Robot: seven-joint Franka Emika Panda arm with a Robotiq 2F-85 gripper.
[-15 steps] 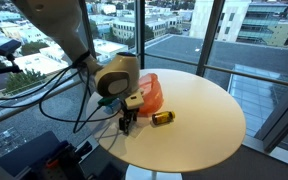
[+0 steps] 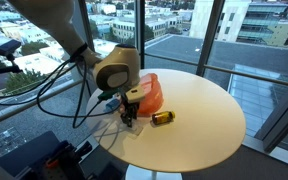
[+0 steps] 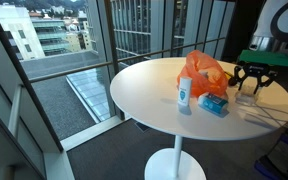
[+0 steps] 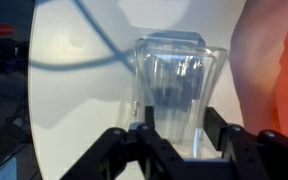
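A clear plastic container (image 4: 179,75) stands on the white table, in the middle of the wrist view; its walls are see-through. My gripper is right above it, with its dark fingers apart at the near part of the container. From exterior view 2, my gripper (image 3: 249,84) points down, fingers spread, over the clear container (image 3: 247,98). In exterior view 1 my gripper (image 2: 128,122) is low over the table's near left part, and the container is hard to make out there. Whether the fingers touch its walls I cannot tell.
An orange plastic bag (image 3: 199,70) lies close beside the gripper. A white bottle (image 3: 184,92) and a blue box (image 3: 215,103) stand near the bag. A yellow and dark can-like object (image 2: 163,117) lies right of the gripper. The table's right side (image 2: 209,110) is clear.
Over the last second the gripper has shifted only slightly, if at all, above the same spot. The bag and the yellow object have not moved.
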